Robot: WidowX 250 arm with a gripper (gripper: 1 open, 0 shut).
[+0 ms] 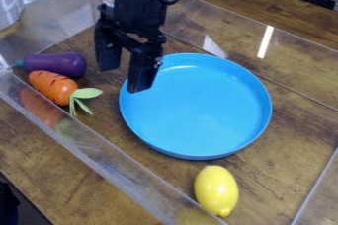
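The black robot gripper (126, 57) hangs open above the upper left edge of a round blue plate (199, 106), with nothing visible between its fingers. A toy eggplant (55, 64) lies at the left, with an orange toy carrot (53, 87) with green leaves just below it. A yellow toy lemon (215, 188) lies to the lower right, in front of the plate.
Clear plastic walls border the wooden work surface (264, 41), the nearest running diagonally past the carrot. Bare wood lies behind and to the right of the plate.
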